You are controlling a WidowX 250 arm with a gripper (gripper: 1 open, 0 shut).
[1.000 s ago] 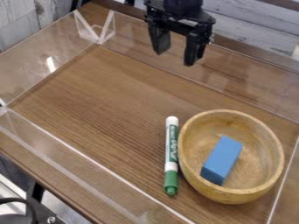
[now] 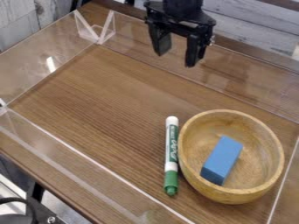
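My gripper (image 2: 179, 39) hangs at the top centre of the view, dark, its fingers apart with nothing seen between them. It is above the back of the wooden surface, well away from the objects at the front. A white and green marker (image 2: 172, 162) lies upright in the view, left of a tan bowl (image 2: 254, 135). In the bowl lies a blue block (image 2: 221, 163).
The left and middle of the wooden surface (image 2: 100, 105) are clear. Clear panels edge it at left and back. A dark object sits at the bottom left corner.
My gripper has shifted very slightly; the marker, bowl and block have not moved.
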